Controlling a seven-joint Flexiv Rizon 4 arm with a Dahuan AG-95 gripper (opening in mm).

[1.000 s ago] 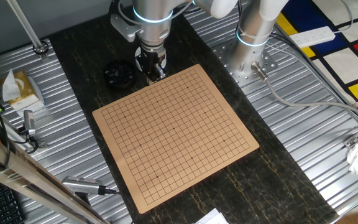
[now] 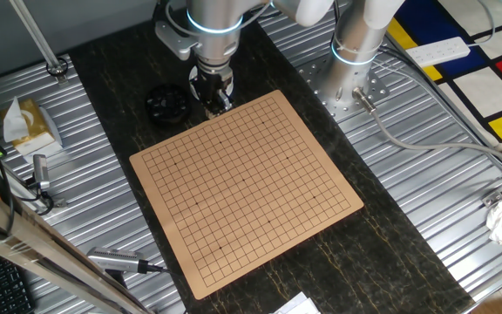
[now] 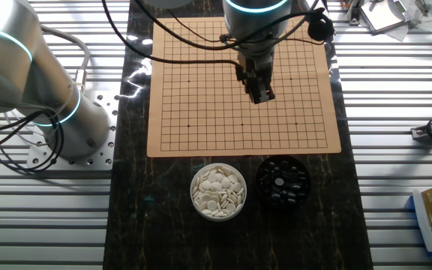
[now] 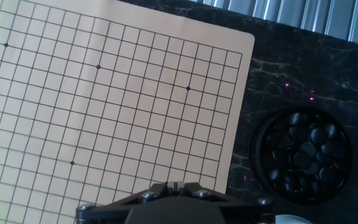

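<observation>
A bare tan Go board (image 2: 244,187) with a black grid lies on the dark marble-patterned mat. Above the board's edge on the bowls' side hangs my gripper (image 2: 219,110). In the wrist view the fingertips of the gripper meet at the bottom middle; it looks shut, with no stone visible between them. Beside the board stands a black bowl (image 3: 283,184) full of black stones. Left of it in exterior view 2 is a white bowl (image 3: 218,192) heaped with white stones. Only a sliver of the white bowl (image 4: 293,219) shows in the wrist view.
The arm's base (image 2: 349,87) is bolted to the ribbed metal table. A tissue box (image 2: 31,126) sits on the table's far side, away from the base. Loose cables (image 3: 201,46) hang around the arm. The board's surface is clear of stones.
</observation>
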